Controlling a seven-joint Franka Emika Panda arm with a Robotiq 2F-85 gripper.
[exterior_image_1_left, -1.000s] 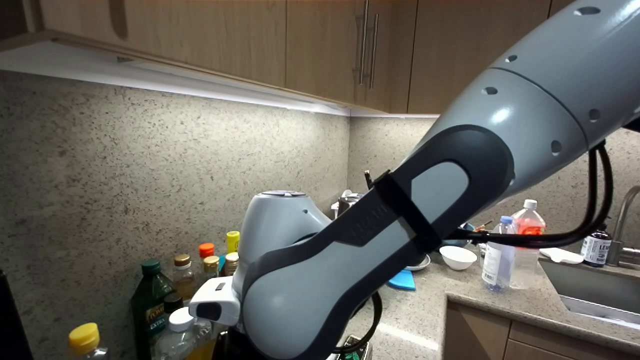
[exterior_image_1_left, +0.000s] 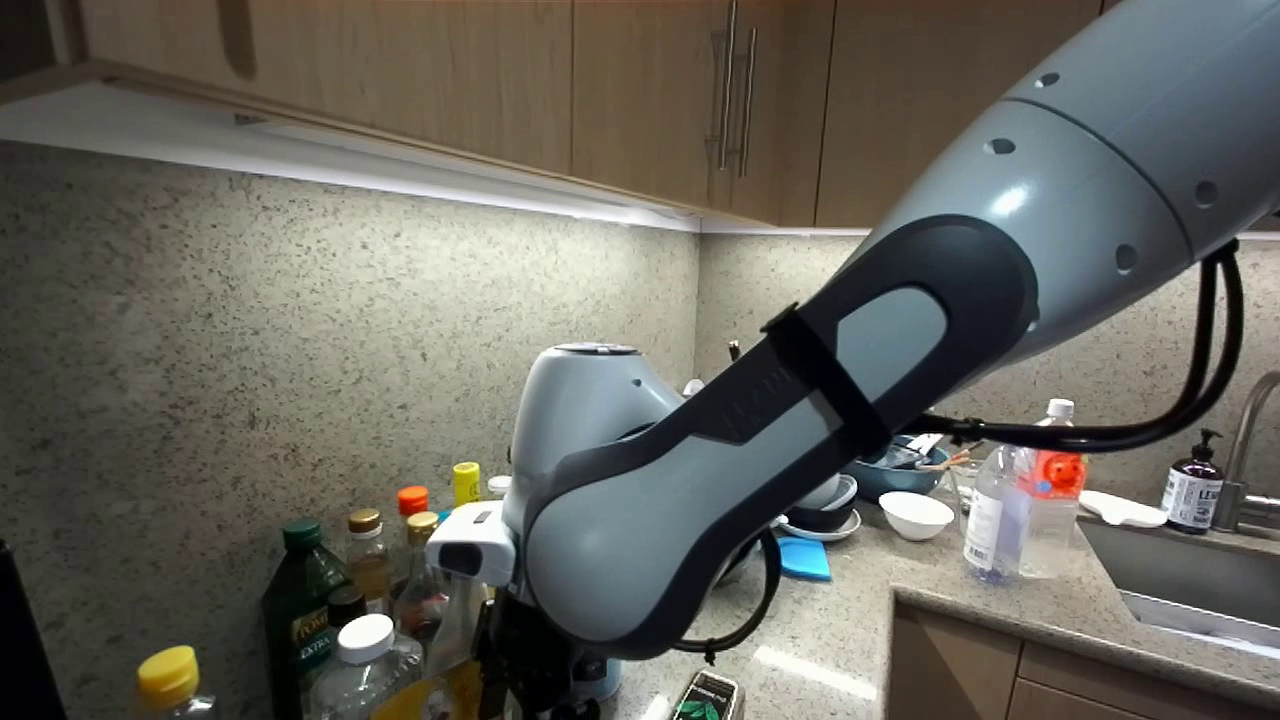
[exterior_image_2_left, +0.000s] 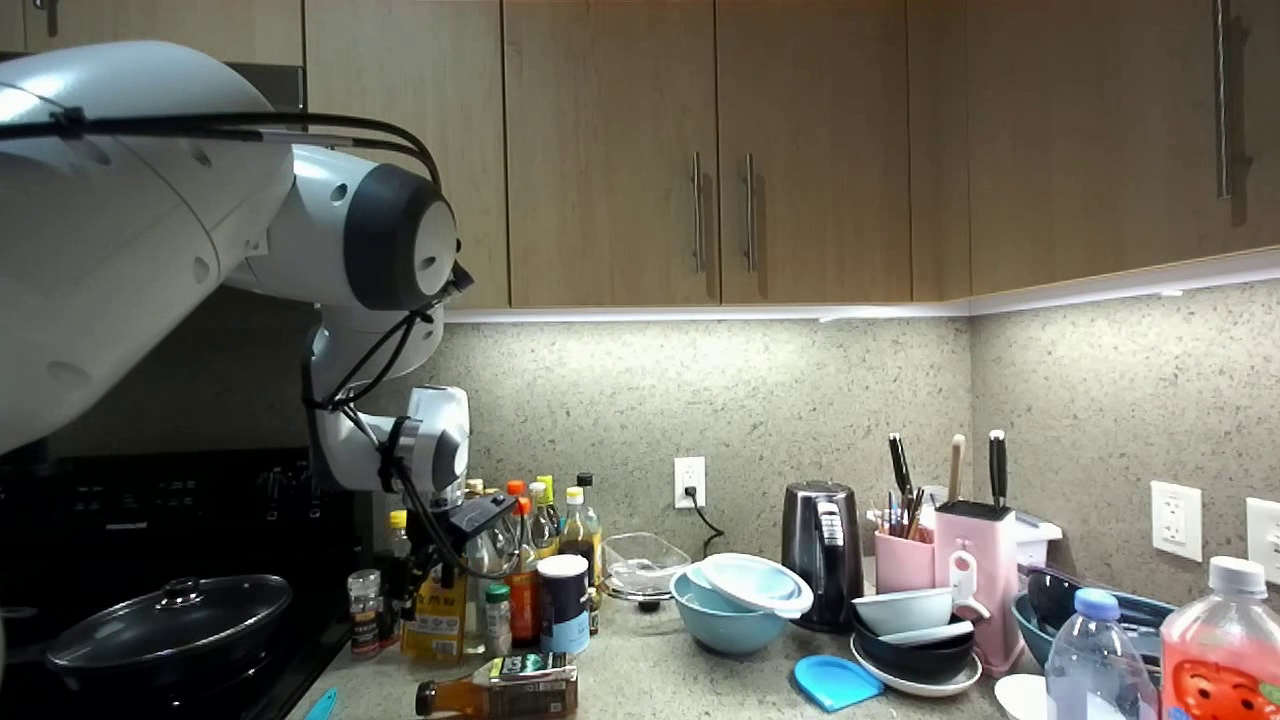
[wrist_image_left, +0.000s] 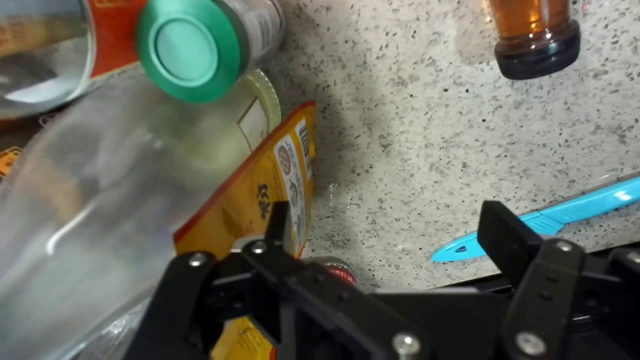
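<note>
My gripper stands open in the wrist view, its black fingers (wrist_image_left: 496, 231) wide apart, with speckled counter between and beyond them. Against the left finger, or just behind it, is a yellow pouch (wrist_image_left: 255, 198); whether they touch I cannot tell. A small jar with a red label (wrist_image_left: 340, 271) is partly hidden below the fingers. Past the right finger lies a light-blue knife-like tool (wrist_image_left: 576, 207). In exterior view 2 an amber bottle (exterior_image_2_left: 516, 694) lies on its side in front of the gripper and the group of bottles.
A green-capped shaker (wrist_image_left: 187, 49) and clear plastic crowd the left side of the wrist view. Blue bowls (exterior_image_2_left: 727, 618), a kettle (exterior_image_2_left: 822, 552) and a pink knife block (exterior_image_2_left: 978, 576) stand farther right. A lidded pan (exterior_image_2_left: 174, 630) sits on the stove at left.
In exterior view 1 the forearm and wrist have risen and shifted right. More of the bottles and of the lying bottle's label now shows below the arm.
</note>
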